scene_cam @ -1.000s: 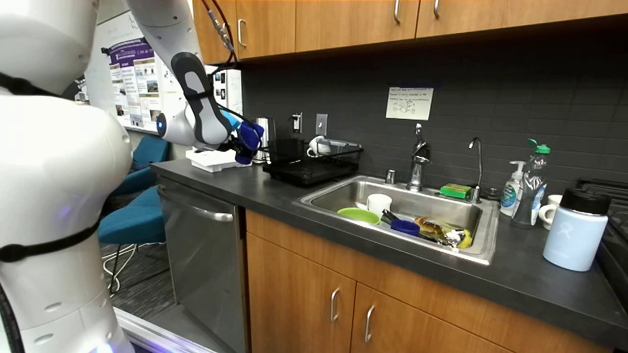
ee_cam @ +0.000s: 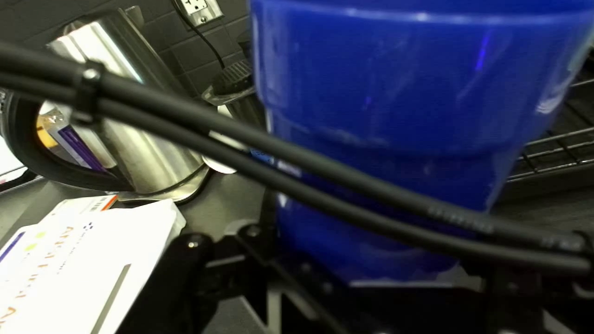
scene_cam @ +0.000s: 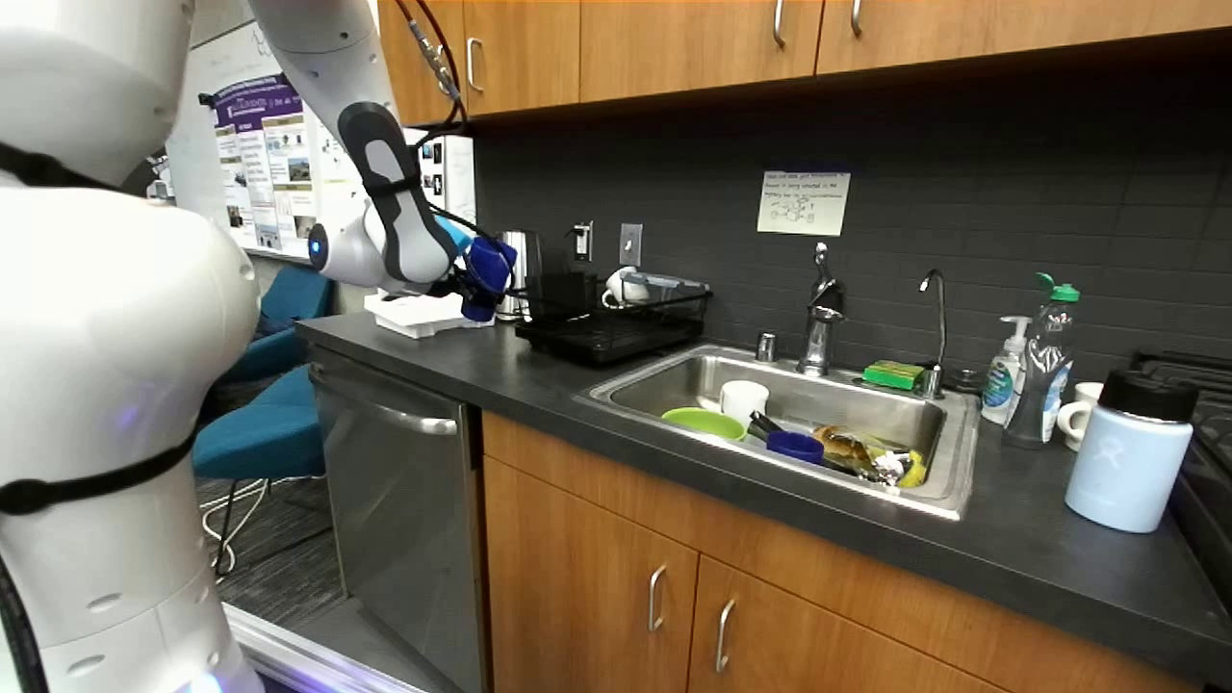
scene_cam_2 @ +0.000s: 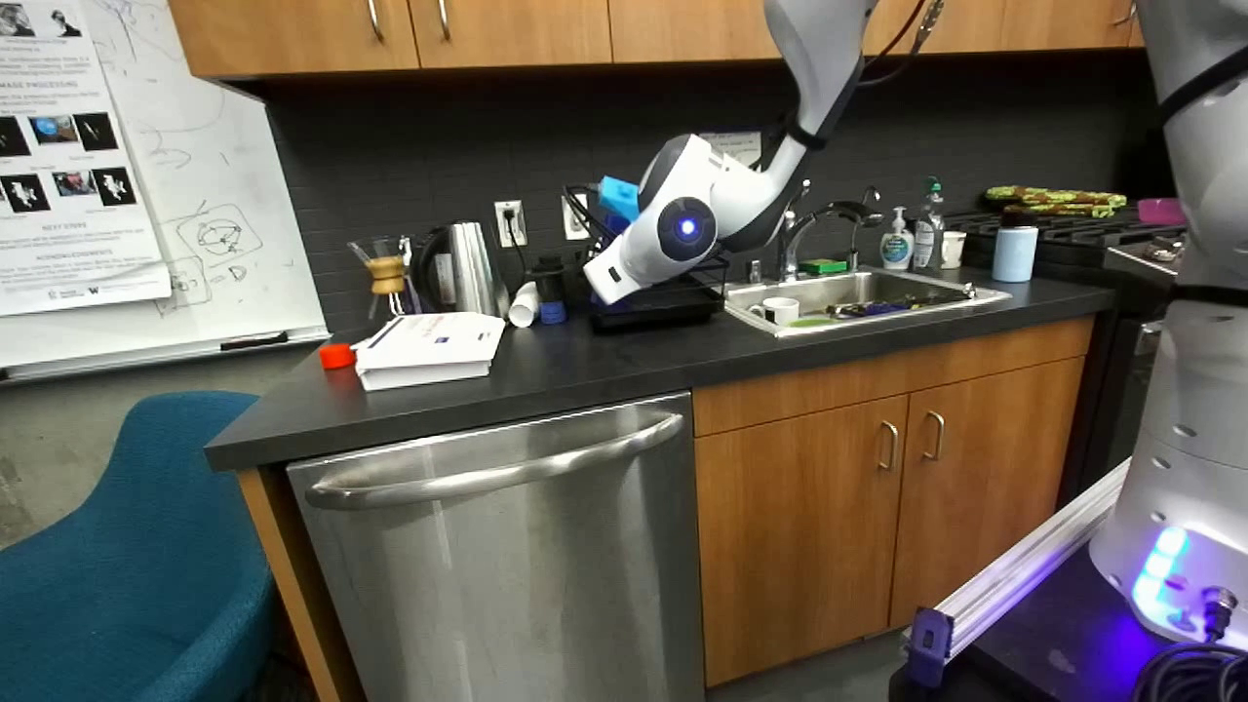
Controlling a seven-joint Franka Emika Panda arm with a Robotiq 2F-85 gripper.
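Note:
A deep blue cup (ee_cam: pixel 401 100) fills the middle and right of the wrist view, with two black cables crossing in front of it. At its base are the black parts of my gripper (scene_cam: pixel 464 284), which is shut on the cup. In exterior view 1 the blue cup (scene_cam: pixel 491 266) is held tilted above the counter, left of the black drying rack (scene_cam: pixel 606 335). The contact between fingers and cup is mostly hidden by dark parts. In exterior view 2 the arm's white wrist hides most of the gripper and the cup.
A steel kettle (scene_cam_2: pixel 470 269) and a white box (scene_cam_2: pixel 427 351) with papers stand to the left on the counter. The sink (scene_cam: pixel 953 462) holds a green bowl (scene_cam: pixel 705 423), a white mug (scene_cam: pixel 742 399) and other dishes. A white mug (scene_cam: pixel 625 288) sits in the rack.
The blue cup has shifted very slightly to the right at the gripper. Everything else in exterior view 1 looks unchanged.

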